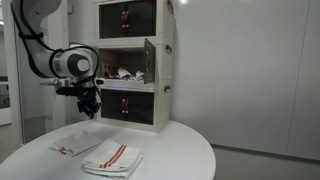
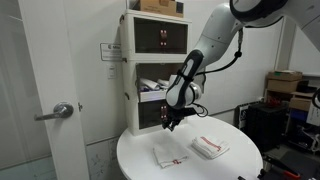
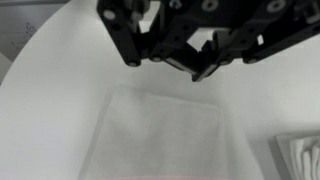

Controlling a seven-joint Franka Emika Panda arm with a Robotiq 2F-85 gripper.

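Note:
A white cloth (image 1: 75,143) lies spread on the round table, a thin red line along its edge. Beside it is a thicker, folded white towel (image 1: 113,159) with red stripes. In exterior view 2 the flat cloth (image 2: 170,156) is left of the folded towel (image 2: 209,147). My gripper (image 1: 88,110) hangs above the table, clear of both, near the flat cloth. From the wrist, that cloth (image 3: 155,130) fills the lower middle, smooth, with the folded towel (image 3: 300,155) cut off at right. My fingertips (image 3: 197,76) appear close together, with no cloth visible between them.
At the table's back stands a cabinet (image 1: 138,112) of stacked compartments. Its middle one is open, with white bundles (image 1: 124,73) inside and the door (image 1: 150,62) swung out. The table's (image 1: 185,150) right side is bare.

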